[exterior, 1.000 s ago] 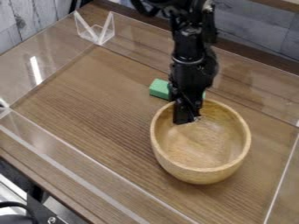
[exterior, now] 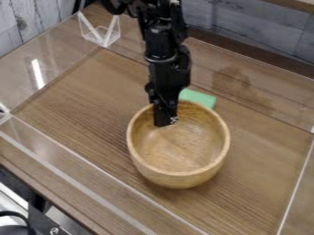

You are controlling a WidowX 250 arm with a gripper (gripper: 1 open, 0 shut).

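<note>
A large tan wooden bowl (exterior: pixel 178 156) sits on the wooden table right of centre. The black gripper (exterior: pixel 163 117) reaches down from the top and is shut on the bowl's upper-left rim. A mint-green object (exterior: pixel 200 97) lies just behind the bowl, partly hidden by it and by the gripper.
The wooden table (exterior: pixel 68 110) is clear to the left and at the right. White wire-like pieces stand at the top left and left edge. A dark cable shows at the bottom-left corner.
The gripper and the bowl it holds have moved leftward across the table. The green object now shows mostly to the gripper's right.
</note>
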